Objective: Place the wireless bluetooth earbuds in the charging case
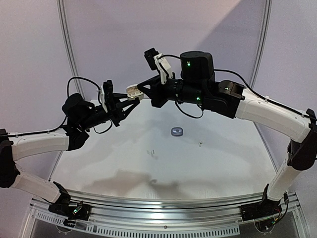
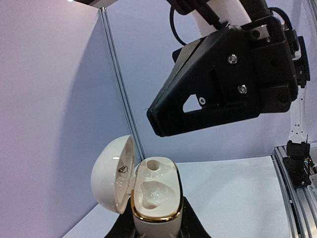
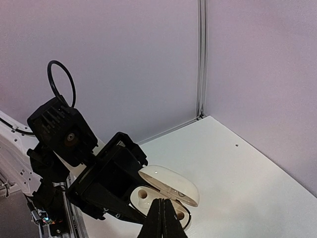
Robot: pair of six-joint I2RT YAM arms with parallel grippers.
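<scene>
The white charging case [image 2: 157,186] stands open, lid [image 2: 115,173] hinged to one side, with my left gripper [image 1: 130,102] shut around its lower body. Its hollows show no earbud in the left wrist view. My right gripper is shut, and nothing shows between its fingertips. In the left wrist view its black fingers [image 2: 198,91] hover above the case, apart from it; from the top the tips overlap the case's right side. A small white piece [image 1: 200,144], perhaps an earbud, lies on the table.
A blue-grey rounded object [image 1: 177,131] rests near the table's middle. Faint small blurred marks [image 1: 152,151] show to its lower left; what they are is unclear. Much of the white table [image 1: 223,171] is bare.
</scene>
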